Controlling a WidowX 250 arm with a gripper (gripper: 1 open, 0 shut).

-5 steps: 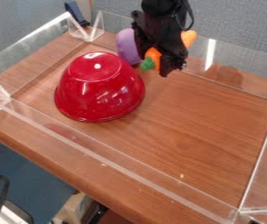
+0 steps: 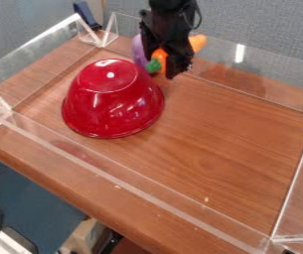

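Note:
My black gripper hangs over the back of the wooden table, just behind and right of an upturned red bowl. Between its fingers is an orange carrot-like toy with a green top, with a purple object to the left. The gripper partly covers these, and I cannot tell whether it is open or shut.
Clear acrylic walls border the table, whose front and right are empty. A small blue item sits at the back left corner, outside the workspace.
My gripper has moved left and slightly toward the bowl, now covering more of the orange and purple objects.

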